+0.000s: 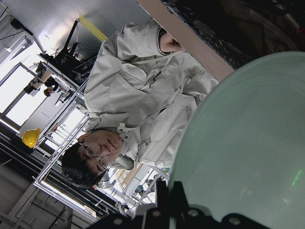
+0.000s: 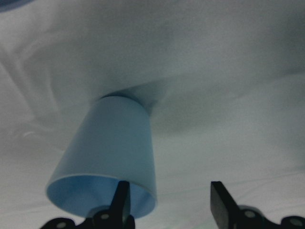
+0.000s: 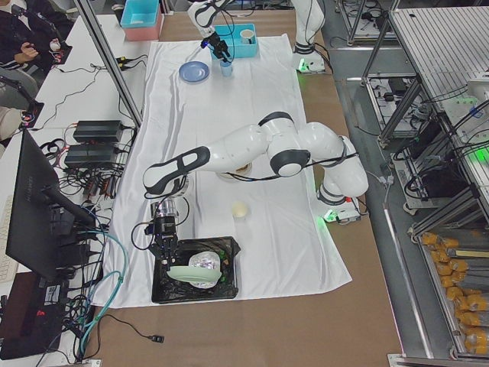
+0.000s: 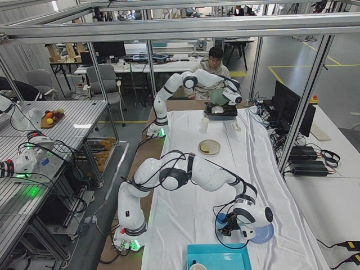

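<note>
My left gripper point(image 3: 170, 252) is at the black crate point(image 3: 229, 283), shut on a pale green plate point(image 3: 191, 273), which is raised and tilted above a silver item in the crate and fills the right of the left wrist view point(image 1: 243, 143). My right gripper, at the far end in the left camera view, stands open over the cloth; a light blue cup point(image 2: 102, 138) is upright by its left finger, with nothing clearly gripped. A blue plate point(image 3: 194, 71) lies nearby.
A blue bin point(image 4: 218, 253) with a white cup stands beside the right arm. A beige plate point(image 4: 209, 147) and a pale cup point(image 4: 205, 124) are mid-table. A person point(image 4: 205, 81) sits behind the crate. Much of the white cloth is clear.
</note>
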